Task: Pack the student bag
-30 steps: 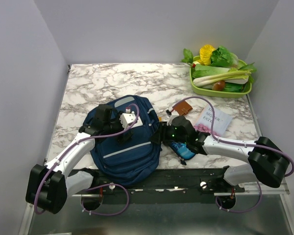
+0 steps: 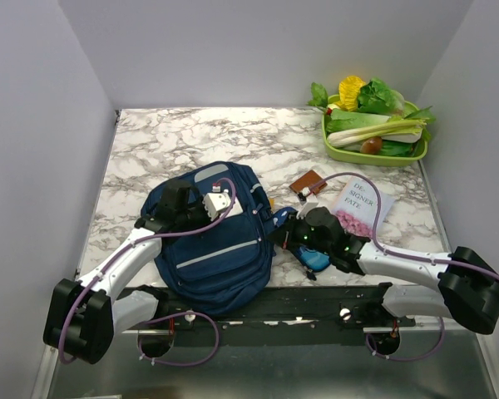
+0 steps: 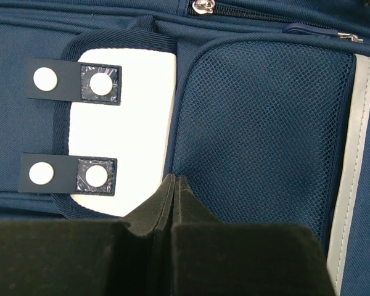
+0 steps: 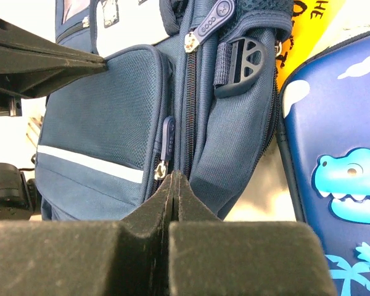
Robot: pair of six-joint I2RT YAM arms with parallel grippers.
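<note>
The navy backpack point(image 2: 216, 274) lies flat on the left of the marble table, its mesh pocket point(image 3: 259, 123) and white label patch point(image 3: 123, 129) under my left gripper, which is shut with nothing between its fingers. My right gripper is at the bag's right edge, by a zipper pull point(image 4: 168, 139); its fingertips look close together, and whether it is open or shut is unclear. A blue dinosaur pencil case point(image 4: 333, 111) lies right of the bag, with a yellow item point(image 4: 308, 18) behind it.
A brown wallet point(image 2: 306, 181) and a pink-and-white book point(image 2: 366, 204) lie to the right. A green basket of vegetables point(image 2: 374, 158) stands at the back right. The back left of the table is clear.
My right arm has shifted slightly right and toward the front, its gripper turning a little. The left arm and the bag look practically unchanged.
</note>
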